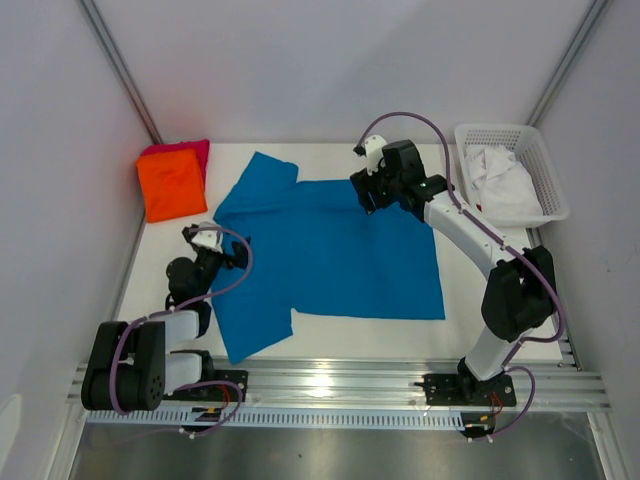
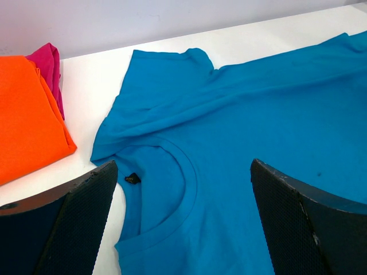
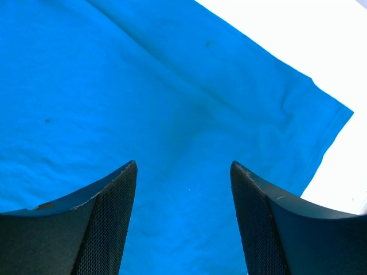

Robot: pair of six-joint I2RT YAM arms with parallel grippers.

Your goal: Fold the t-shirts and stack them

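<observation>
A blue T-shirt (image 1: pixel 330 260) lies spread flat across the middle of the table, with creased folds along its left and back parts in the left wrist view. My left gripper (image 1: pixel 237 254) is open over the shirt's left side, nothing between its fingers. My right gripper (image 1: pixel 368 195) hangs over the back right of the shirt, its fingers (image 3: pixel 92 229) apart and empty above the cloth. At the table's left back lie folded shirts, an orange one (image 1: pixel 171 186) on a magenta one (image 1: pixel 196 148).
A white basket (image 1: pixel 545 180) with white cloth (image 1: pixel 500 180) inside stands at the back right. Bare white table (image 1: pixel 370 340) shows along the front and right edges. Walls close in at back and sides.
</observation>
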